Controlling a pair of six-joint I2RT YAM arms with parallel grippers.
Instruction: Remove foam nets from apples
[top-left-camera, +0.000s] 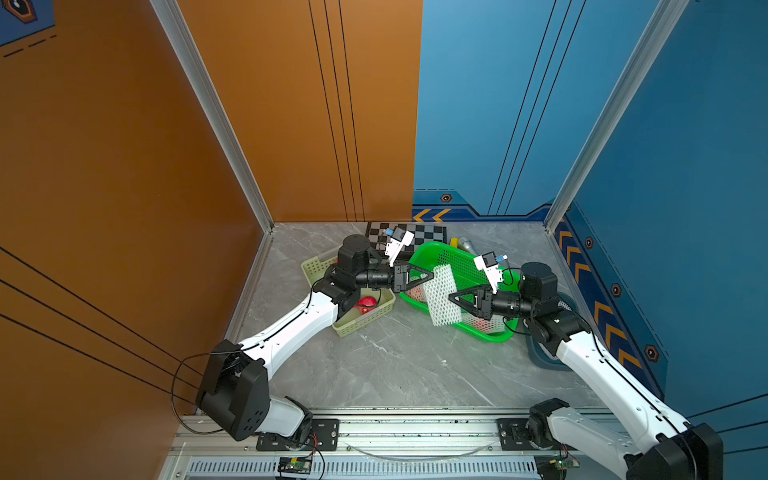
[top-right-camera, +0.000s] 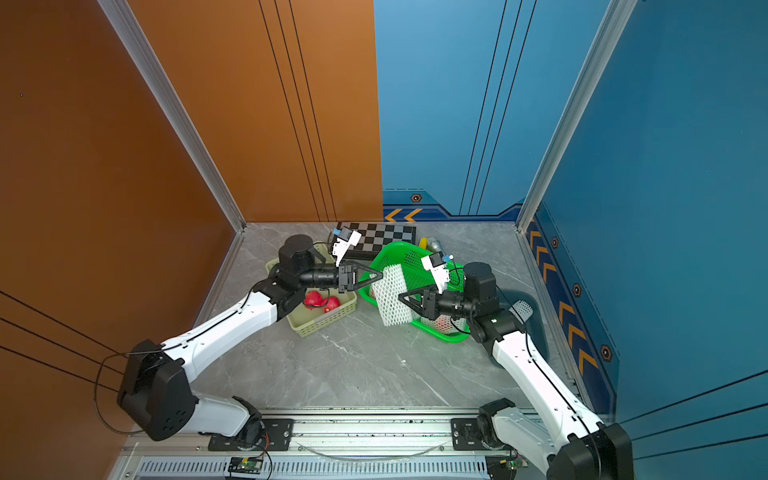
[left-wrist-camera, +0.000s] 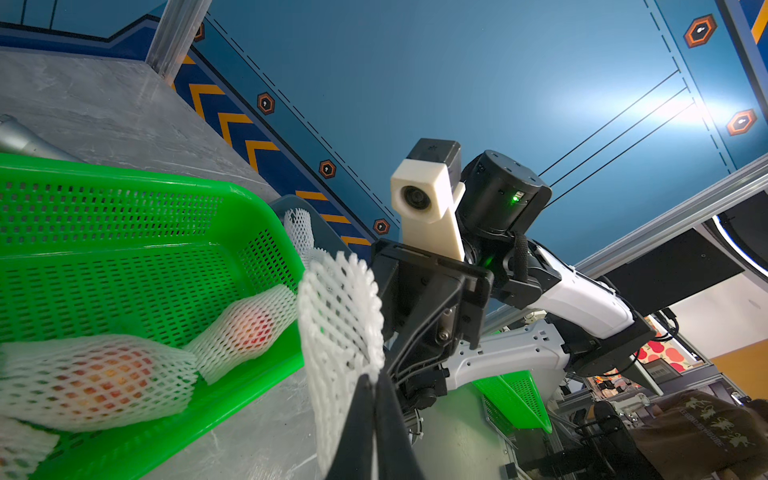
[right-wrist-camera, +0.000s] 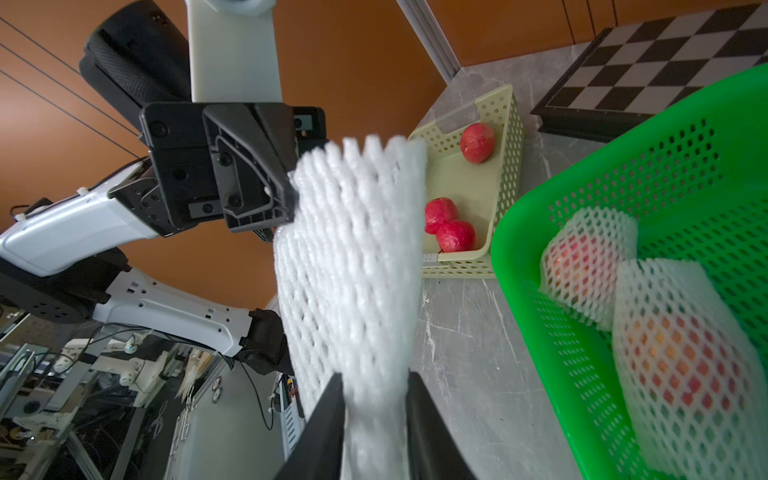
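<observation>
A white foam net (top-left-camera: 440, 297) hangs between my two grippers above the green basket's front edge, an end toward each; I cannot see an apple in it. My left gripper (top-left-camera: 429, 275) is shut at the net's left end, on the thin foam. My right gripper (top-left-camera: 454, 297) has its fingers either side of the net's other end; in the right wrist view they are blurred and apart, the foam between them. Netted apples (left-wrist-camera: 249, 328) lie in the green basket (left-wrist-camera: 120, 176). Bare red apples (right-wrist-camera: 477, 142) sit in the cream basket (right-wrist-camera: 505, 152).
A checkered board (right-wrist-camera: 656, 60) lies behind the baskets, with a grey cylinder (left-wrist-camera: 24, 140) nearby. A dark blue-grey bin (top-right-camera: 537, 336) holding white foam stands at the right, partly behind my right arm. The front middle of the table is clear.
</observation>
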